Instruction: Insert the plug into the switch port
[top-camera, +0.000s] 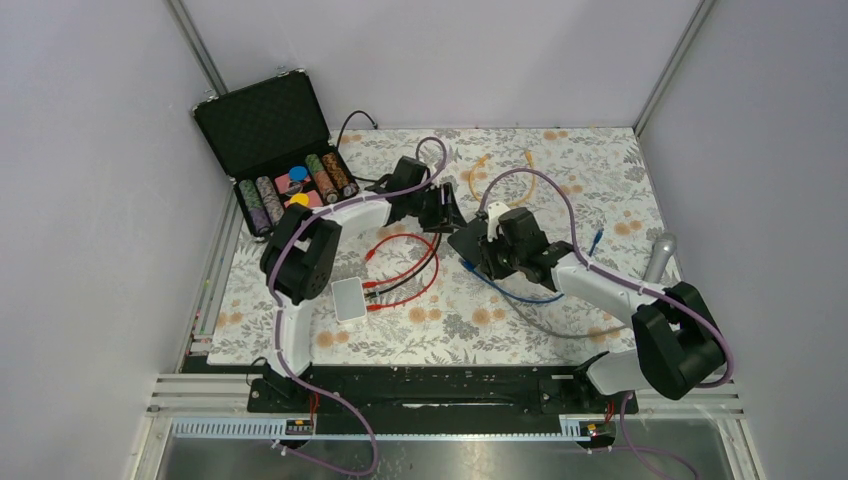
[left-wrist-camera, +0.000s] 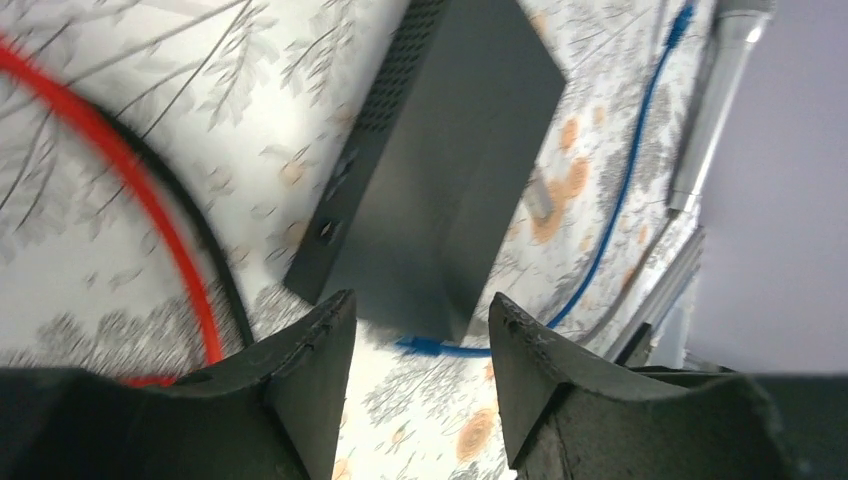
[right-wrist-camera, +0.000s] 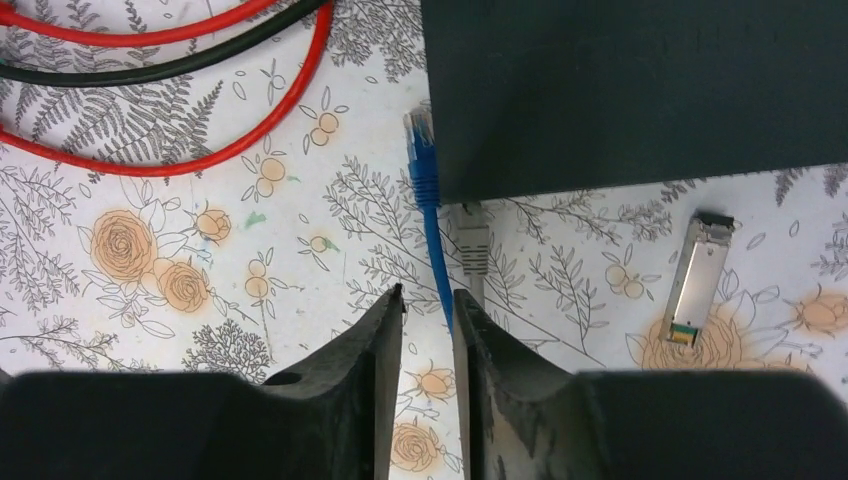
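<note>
The blue cable's plug (right-wrist-camera: 422, 160), with a clear tip, lies on the table beside a corner of the dark flat switch (right-wrist-camera: 640, 90), apart from any port. My right gripper is part open near it, a gap between its fingers; the blue cable passes beneath them without being gripped. In the left wrist view the switch (left-wrist-camera: 450, 150) shows a perforated side with small port openings (left-wrist-camera: 329, 231). Over the switch's near end, my left gripper stands open and empty. The blue plug (left-wrist-camera: 418, 345) shows beyond its fingers.
A grey plug (right-wrist-camera: 470, 235) rests at the switch's edge, its tip partly hidden. A small metal module (right-wrist-camera: 700, 280) lies nearby. Red and black cables run from a white box (top-camera: 349, 299). A chip case (top-camera: 270, 150) stands back left; clear table lies in front.
</note>
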